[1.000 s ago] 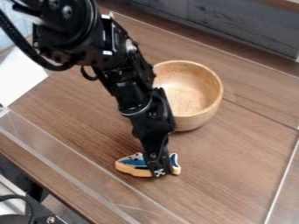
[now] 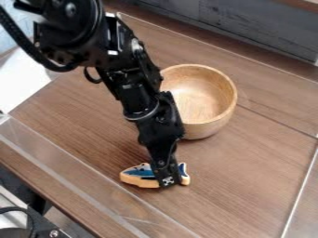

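Note:
My black gripper (image 2: 166, 175) points straight down onto a small flat toy (image 2: 139, 176) with blue, white and tan colours, fish-like in shape, lying on the wooden table. The fingers are shut on the toy around its right half. A round wooden bowl (image 2: 209, 112) stands behind the gripper to the right, with the arm in front of its left side; its visible inside looks empty.
The wooden table (image 2: 255, 177) is clear to the right and front. A dark grey wall (image 2: 236, 33) runs along the back. Pale strips cross the table near its left and right edges.

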